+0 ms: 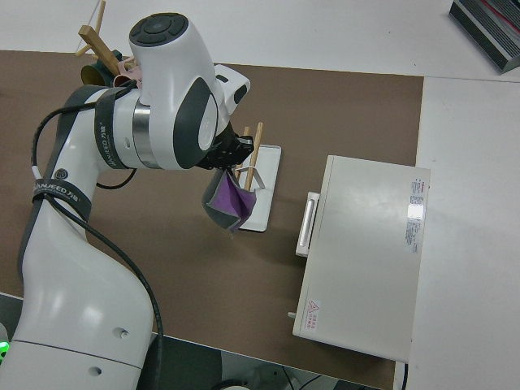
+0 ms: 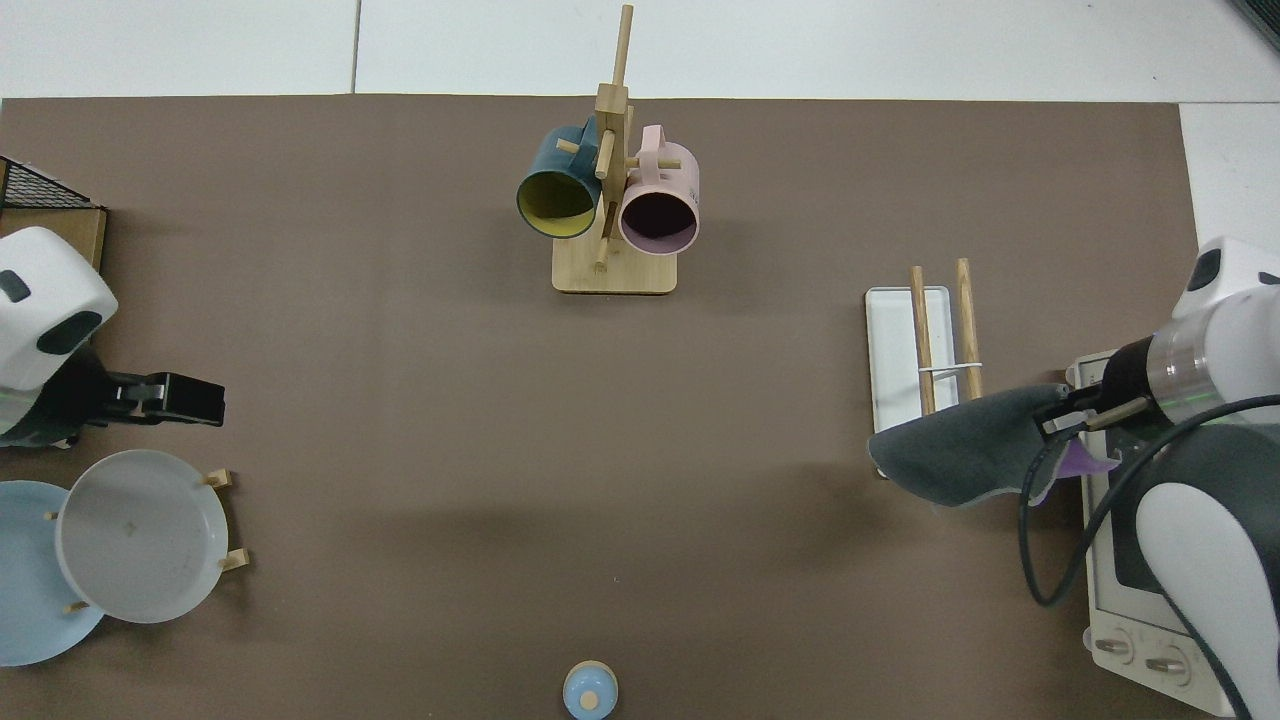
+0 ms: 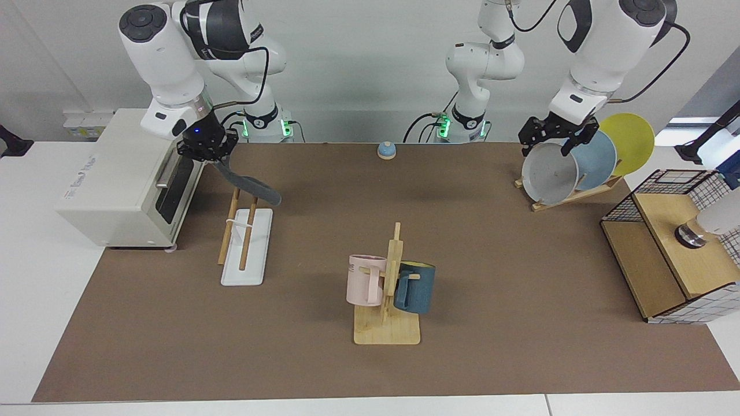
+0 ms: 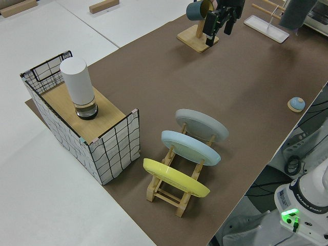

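Note:
A grey-and-purple cloth mitt [image 2: 960, 446] hangs from my right gripper [image 3: 216, 149], which is shut on it above the white rack [image 3: 236, 277] with two wooden rods, beside the white oven [image 1: 366, 252]. My left gripper [image 3: 555, 138] hovers above and beside the plate rack, which holds a white plate [image 2: 140, 528], a blue plate [image 3: 598, 156] and a yellow plate [image 4: 174, 177]; whether its fingers are open is unclear.
A wooden mug tree [image 2: 612, 276] holds a teal mug [image 2: 558, 180] and a pink mug [image 2: 660, 204]. A wire-sided shelf [image 4: 113, 154] stands at one end, and a small blue object [image 2: 589, 691] lies at the table edge. The middle is clear.

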